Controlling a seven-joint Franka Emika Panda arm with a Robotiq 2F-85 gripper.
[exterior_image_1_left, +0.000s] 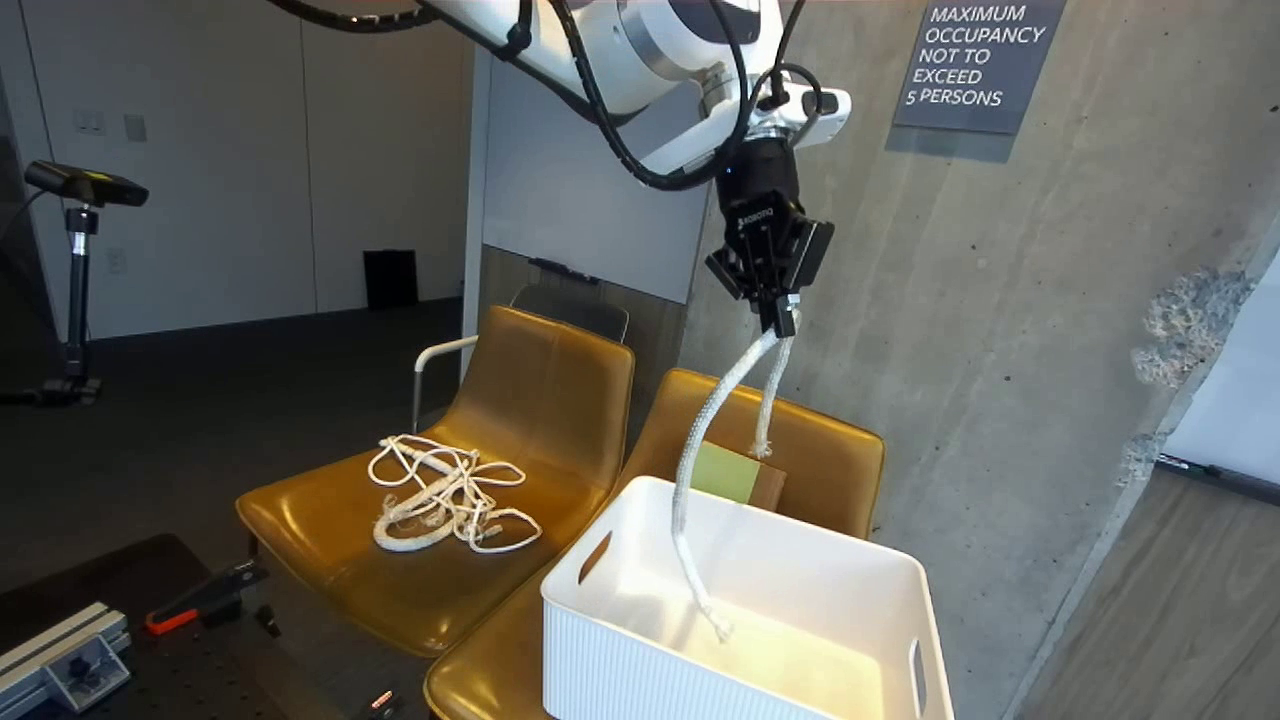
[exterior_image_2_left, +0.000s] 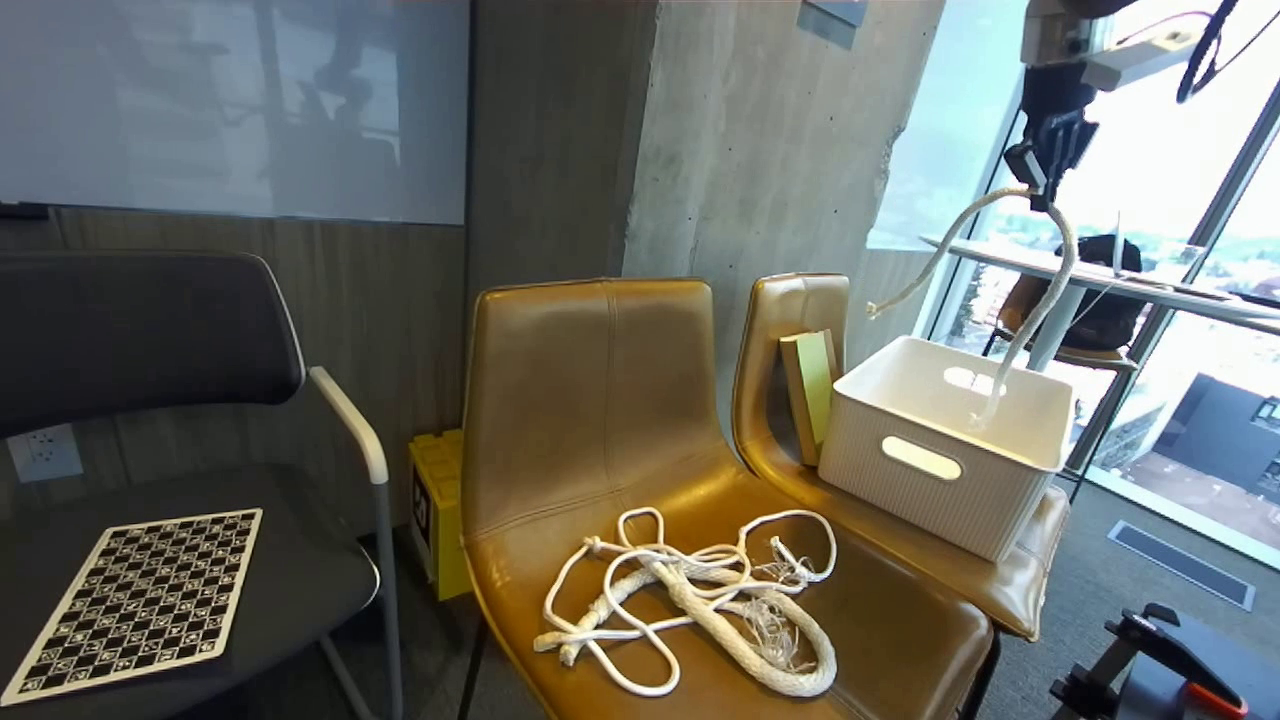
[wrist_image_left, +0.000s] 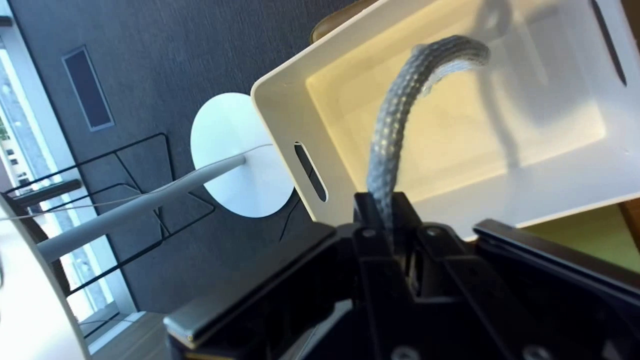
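My gripper (exterior_image_1_left: 777, 322) is shut on a piece of white braided rope (exterior_image_1_left: 686, 480), up above the white bin. From the fingers, the rope's longer end hangs down inside the bin's opening, while its shorter end dangles behind, towards the chair back. The white bin (exterior_image_1_left: 672, 654) stands on a brown chair; apart from the hanging rope I see nothing in it. Seen from the wrist, the rope (wrist_image_left: 393, 126) comes up between the fingertips and curves over the bin floor (wrist_image_left: 456, 132). A tangle of white ropes (exterior_image_2_left: 696, 582) lies on the seat of the other brown chair.
A green and brown board (exterior_image_2_left: 810, 390) leans between the bin and its chair's back. A concrete wall (exterior_image_1_left: 1020, 300) rises behind. In the second exterior view, a black chair (exterior_image_2_left: 132, 348) carries a checkered board (exterior_image_2_left: 138, 600). A round table (exterior_image_2_left: 1140, 288) stands near the window.
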